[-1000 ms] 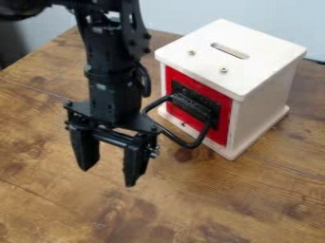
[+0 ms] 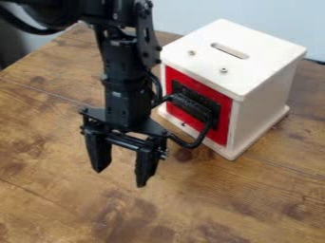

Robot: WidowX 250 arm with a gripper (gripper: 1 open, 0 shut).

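My black gripper [image 2: 122, 161] hangs left of centre over the wooden table, fingers apart, with only tabletop showing between them. To its right and a little behind stands a white wooden box [image 2: 254, 114] with a slot on top and a red front panel [image 2: 219, 140] bearing a dark fitting with a black handle that sticks out, partly hidden by the gripper.
The wooden table [image 2: 241, 204] is clear in front and to the left. A pale wall shows at the back, beyond the table's edge.
The gripper has shifted slightly to the right from its earlier place. The box stands as before.
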